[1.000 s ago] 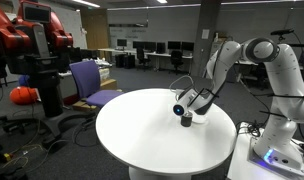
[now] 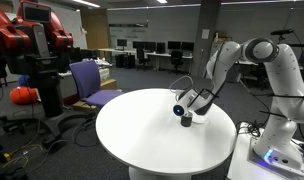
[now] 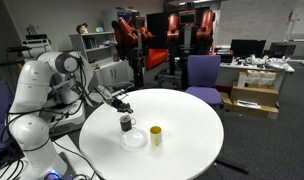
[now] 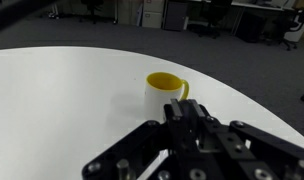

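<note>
A dark mug [image 3: 126,124] stands on the white round table, its handle to the right in exterior view 2; in exterior view 1 the dark mug [image 2: 186,121] shows below the arm's end. My gripper [image 3: 123,108] is low over the table, close to this mug's upper part. In the wrist view the gripper appears shut; dark parts crowd together there, and what lies between the fingers cannot be made out. Beyond the fingers stands a white mug [image 4: 163,101] with a yellow inside, upright and apart from them.
A white plate [image 3: 135,139] lies in front of the dark mug, beside the yellow-and-white mug [image 3: 156,136]. Much of the white table [image 2: 137,135] is bare. A purple chair [image 2: 88,80] and red-and-black equipment [image 2: 37,45] stand beyond the table.
</note>
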